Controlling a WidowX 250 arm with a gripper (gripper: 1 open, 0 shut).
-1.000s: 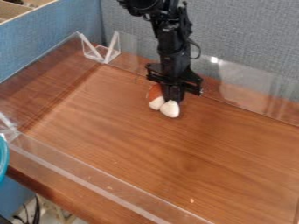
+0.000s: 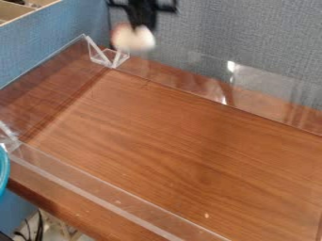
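My black gripper (image 2: 141, 21) is high at the top of the camera view, blurred by motion and cut off by the top edge. A pale, reddish and white blurred shape (image 2: 134, 38) shows at its lower end, above the back of the wooden table (image 2: 176, 141); whether it is held or part of the gripper is too blurred to tell. How the fingers stand is unclear.
Clear plastic barriers line the table, with a clear corner bracket (image 2: 105, 55) at the back left. A cyan rim (image 2: 4, 169) shows at the left edge. The table's middle is clear.
The gripper has risen sharply and moved left from over the table's middle; the reddish-white shape has risen with it, leaving the tabletop bare.
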